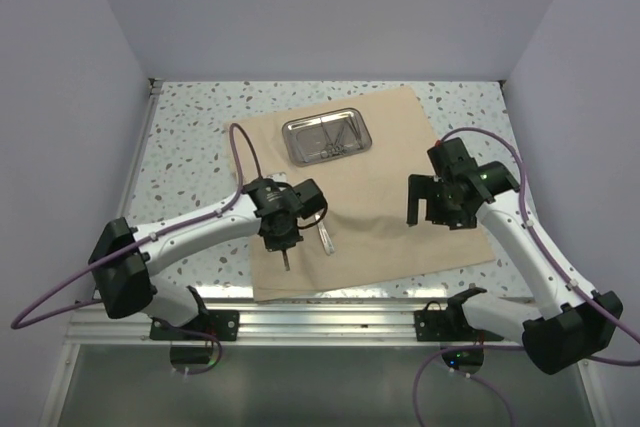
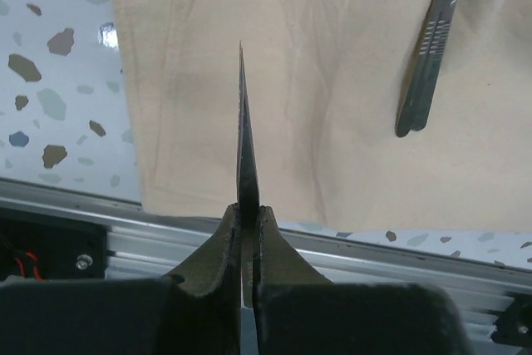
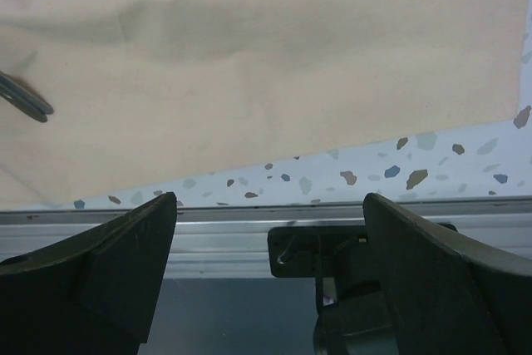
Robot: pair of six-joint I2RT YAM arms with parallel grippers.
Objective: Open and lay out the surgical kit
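Observation:
A beige cloth (image 1: 390, 242) lies spread over the speckled table. My left gripper (image 1: 284, 244) is shut on a slim, pointed metal instrument (image 2: 246, 155), held above the cloth's front left part. To its right, a metal tweezer-like instrument (image 2: 431, 64) rests on the cloth, also visible as silvery tweezers (image 1: 326, 237) in the top view. Farther back on the cloth sits a metal tray (image 1: 300, 154) with several thin instruments (image 1: 350, 132) inside. Over the cloth's right side, my right gripper (image 1: 433, 222) is open, with nothing between its fingers.
Speckled tabletop (image 1: 185, 162) is bare left of the cloth. A metal rail (image 1: 320, 322) runs along the table's front edge. Much of the cloth's middle and right is clear, apart from the right arm above it.

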